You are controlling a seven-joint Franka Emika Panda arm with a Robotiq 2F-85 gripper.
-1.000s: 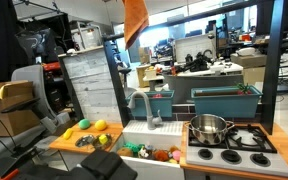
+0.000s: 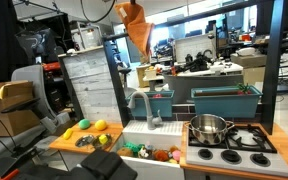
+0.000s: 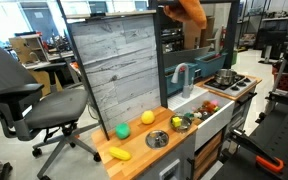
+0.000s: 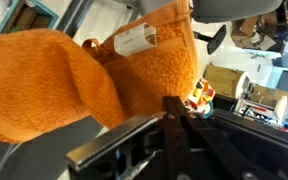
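Note:
An orange cloth (image 2: 136,30) hangs in the air at the top of exterior view 1, above the counter and in front of the dark rail. In exterior view 2 the same cloth (image 3: 191,12) shows at the top edge. Seen from the wrist, the cloth (image 4: 149,75) spreads in loose folds around the fingertips, with a white tag on it. My gripper is shut, with the cloth gathered at its tips; the exact pinch is hidden. Neither exterior view shows the gripper clearly.
Below are a sink with a tap (image 2: 144,106), a metal pot (image 2: 210,128) on the stove (image 2: 234,152), and colourful items (image 2: 152,153) in the sink. Toy fruit, including a yellow banana (image 3: 120,154), lies on the wooden counter. A grey panel (image 3: 119,78) stands behind it.
The orange cloth has come lower and shifted slightly right in exterior view 1, with more of it now showing. The counter and the things on it look the same.

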